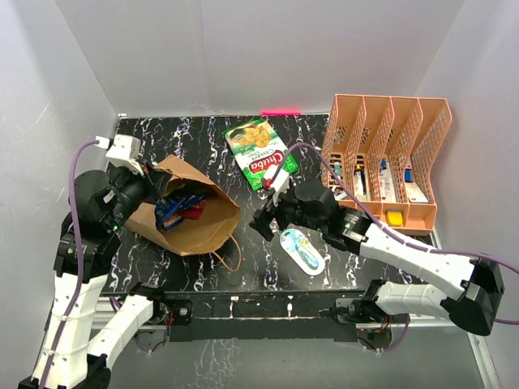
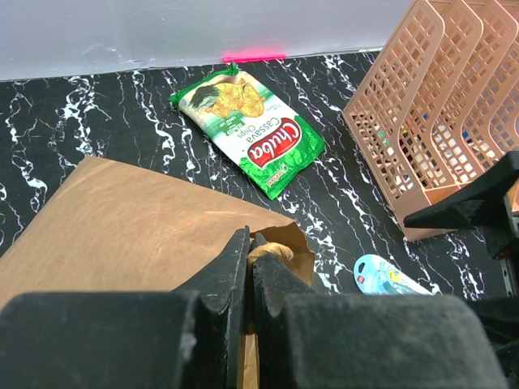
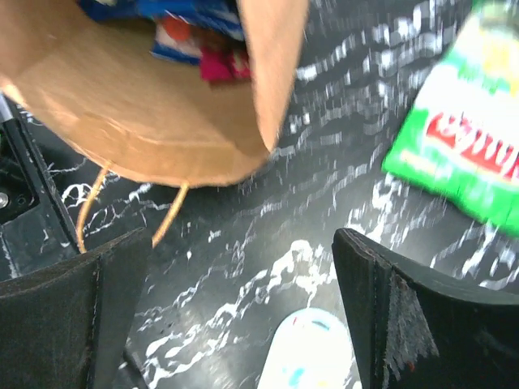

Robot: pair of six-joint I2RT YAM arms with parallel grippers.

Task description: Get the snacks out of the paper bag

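The brown paper bag [image 1: 190,237] lies tilted on the left of the table, its mouth towards the front right. Blue and red snack packs [image 1: 180,209] show inside it. My left gripper is shut on one of the bag's handles, the twisted paper running between its fingers. My right gripper [image 1: 264,219] stands open just right of the bag mouth, with nothing between its fingers. A green and white Chuba snack bag [image 1: 261,152] lies outside on the table, behind that gripper.
A blue and white blister pack [image 1: 302,251] lies near the front. At the right stands an orange divided rack [image 1: 349,121] holding small items. The table is bare between the paper bag and the blister pack.
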